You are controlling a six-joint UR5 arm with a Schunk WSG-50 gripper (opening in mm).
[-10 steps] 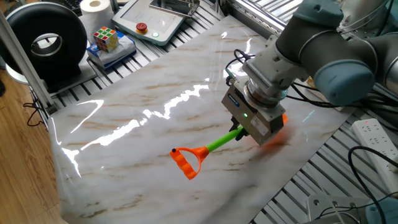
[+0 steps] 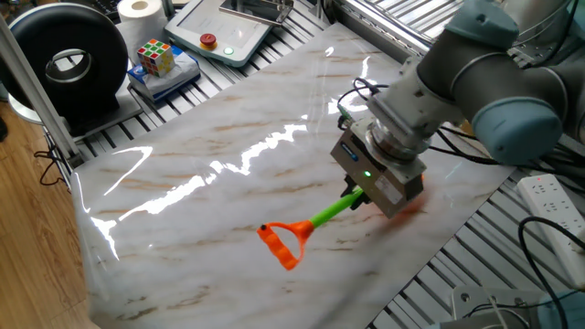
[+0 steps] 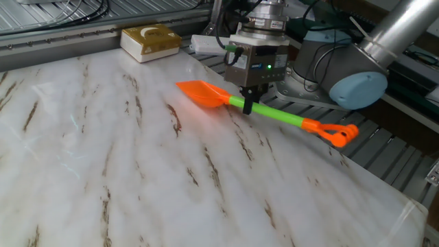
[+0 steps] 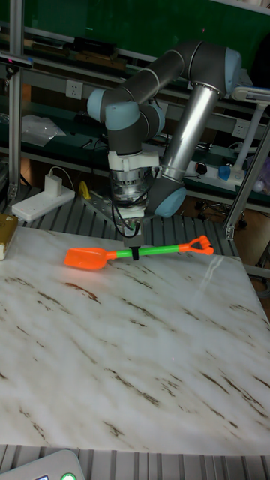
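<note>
A toy shovel with an orange blade, a green shaft [image 3: 278, 114] and an orange D-shaped handle [image 2: 285, 243] is held level by its shaft. My gripper [image 3: 251, 108] is shut on the green shaft, close to the blade end. In exterior view 2 the blade [image 3: 204, 94] points left and the handle right. Exterior view 3 shows the same lie, with the gripper [image 4: 134, 253] around the shaft. Most of the blade is hidden behind the gripper body in exterior view 1. The shovel seems to hang above the marble-patterned table [image 4: 144, 352]; the exact height cannot be told.
A gold-and-white box [image 3: 150, 42] stands at the table's edge. Beyond another edge are a Rubik's cube [image 2: 155, 57], a tablet-like panel [image 2: 218, 33] with a red button, and a black ring-shaped object [image 2: 66, 64]. A power strip [image 2: 556, 217] lies off the table. The tabletop is otherwise clear.
In exterior view 1 the gripper and shovel shifted slightly right and a little down. The shovel has stayed in the gripper.
</note>
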